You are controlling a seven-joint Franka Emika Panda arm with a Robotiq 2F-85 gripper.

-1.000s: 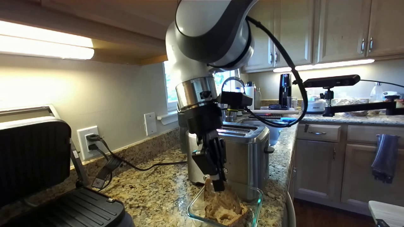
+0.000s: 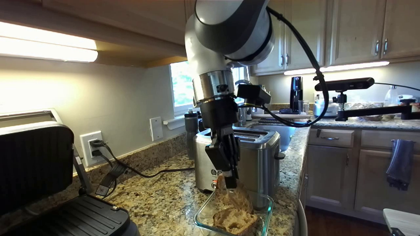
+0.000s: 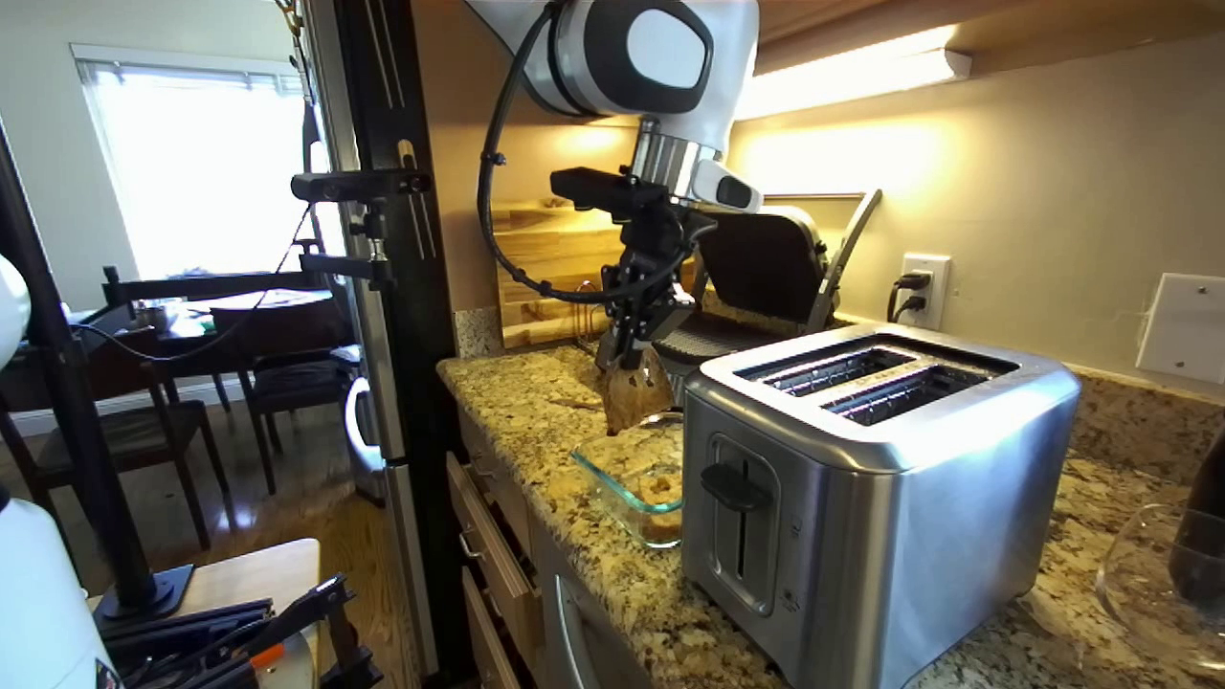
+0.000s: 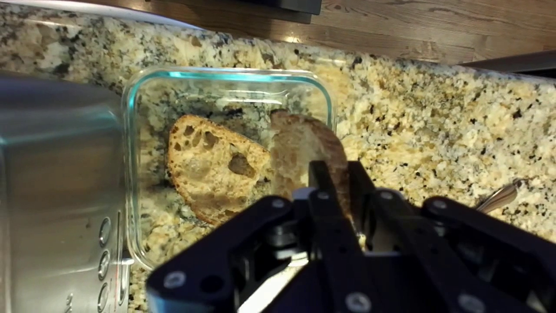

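A slice of bread [image 3: 636,392] is gripped near its edge by my gripper, which is shut on it. In the wrist view this held bread [image 4: 298,143] stands on edge between the fingers, seen above the right part of a clear glass container [image 4: 229,77]. Another slice of bread [image 4: 216,167] lies flat inside the container. From exterior view 1, the gripper [image 2: 231,179] points down over the container [image 2: 271,208], and the held slice [image 2: 232,192] partly overlaps the lying slice [image 2: 236,221].
A steel toaster [image 3: 873,494] stands right beside the container. An open black grill press [image 2: 90,212] sits across the counter. A metal utensil handle [image 4: 500,198] lies on the counter, which is otherwise bare there. The counter's edge runs close by the container.
Over the last second my gripper has risen and shifted slightly right in exterior view 1. The held slice has come up with it, showing more of the slice in the container.
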